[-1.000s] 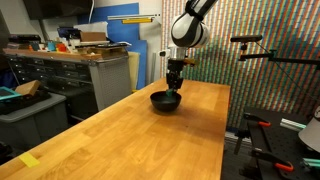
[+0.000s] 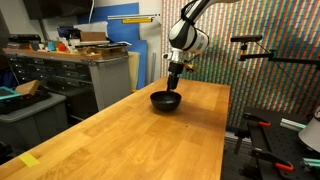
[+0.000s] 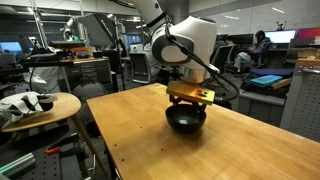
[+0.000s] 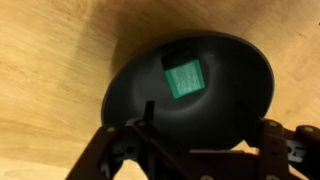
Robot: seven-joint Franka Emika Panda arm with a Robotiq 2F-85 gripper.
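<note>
A black bowl point(image 2: 166, 104) stands on the wooden table, and in the wrist view the same bowl point(image 4: 125, 95) fills the middle of the picture. Inside it, on the bowl's floor, lies a small green block point(image 4: 186, 78). Exterior view 2 shows a bit of the green block point(image 3: 183, 121) within the bowl too. My gripper is over the bowl with its fingers apart. The block lies beyond the fingertips, with nothing seen between them. From outside, the gripper point(image 2: 172, 86) appears small and dark above the bowl.
Much of the wooden table point(image 2: 115, 140) around the bowl is bare. A grey cabinet point(image 2: 70, 80) stands behind it on the left. Black equipment point(image 2: 275, 140) occupies the right side.
The arm has shifted slightly, and the gripper now sits a little lower over the bowl.
</note>
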